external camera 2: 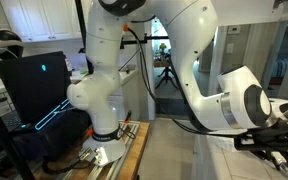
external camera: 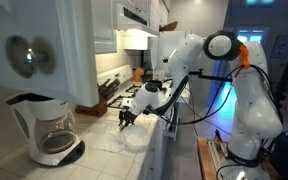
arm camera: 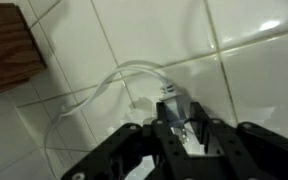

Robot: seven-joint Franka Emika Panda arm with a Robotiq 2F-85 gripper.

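Note:
A white cable (arm camera: 121, 70) curves over the white tiles in the wrist view, and its plug end (arm camera: 168, 92) runs in between my fingertips. My gripper is shut on that end, just above or at the tile surface; the exact height cannot be told. From the first exterior view, my gripper (external camera: 126, 119) is low over the tiled counter, behind a round white object (external camera: 136, 138). In the second exterior view, my gripper (external camera 2: 281, 160) is at the right edge, over the counter.
A coffee maker (external camera: 52, 133) stands on the counter at left. A stove (external camera: 116, 92) lies behind the arm. In the wrist view, a brown wooden object (arm camera: 8, 46) occupies the upper left. An open cabinet door (external camera: 59, 45) fills the upper left foreground.

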